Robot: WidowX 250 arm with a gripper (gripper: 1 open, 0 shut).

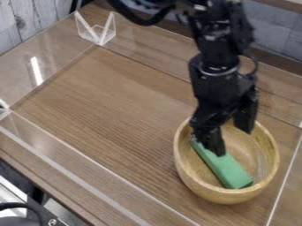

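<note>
A wooden bowl (263, 159) at the lower right holds a green block (224, 165) lying lengthwise in it. My black gripper (223, 125) is open over the back part of the bowl, with one finger near the block's upper end and the other to the right. Nothing shows held between the fingers.
The wooden tabletop (94, 106) is clear across the left and middle. A clear plastic object (94, 26) stands at the back left. Dark cables lie at the lower left edge.
</note>
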